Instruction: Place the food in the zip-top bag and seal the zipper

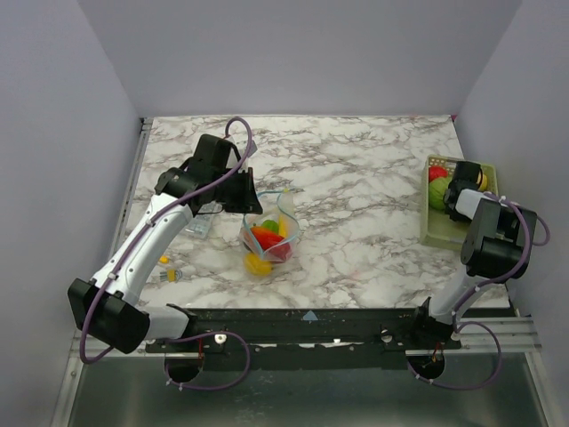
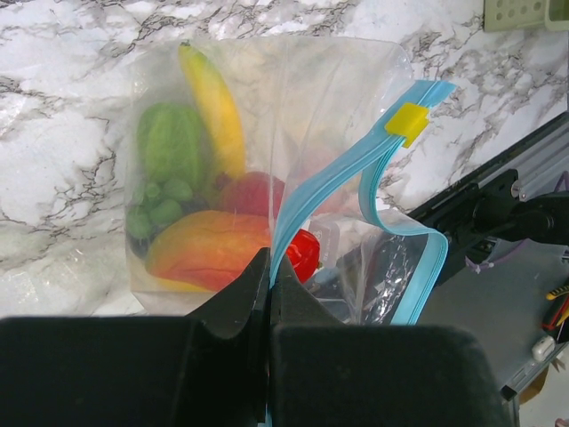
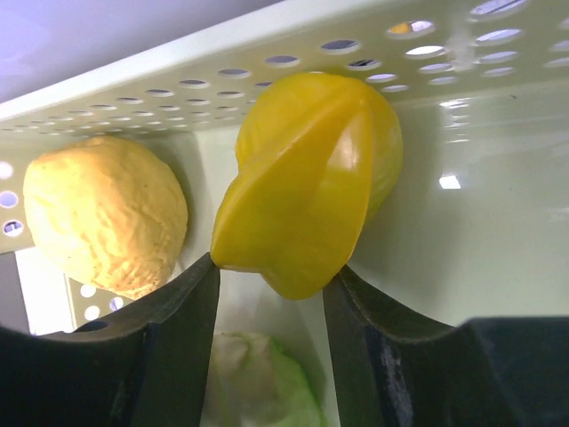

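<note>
The clear zip top bag (image 2: 213, 80) stands open at left centre, holding several toy foods: a green pepper (image 2: 169, 142), a banana (image 2: 212, 111), a mango-like fruit (image 2: 209, 245) and a red pepper (image 2: 304, 253). My left gripper is shut on the rim of the bag, the blue zipper strip passing between its fingers. A yellow slider (image 2: 407, 123) sits on the strip's far end. Inside the crate at the right, my right gripper is part open, fingertips on either side of a yellow star fruit's near end.
The green crate (image 1: 438, 238) also holds a red food (image 1: 437, 173), a cabbage (image 1: 439, 192) and a round yellow-orange food (image 3: 107, 213). Its perforated wall (image 3: 284, 60) stands close behind the yellow star fruit. The middle of the marble table (image 1: 356, 196) is clear.
</note>
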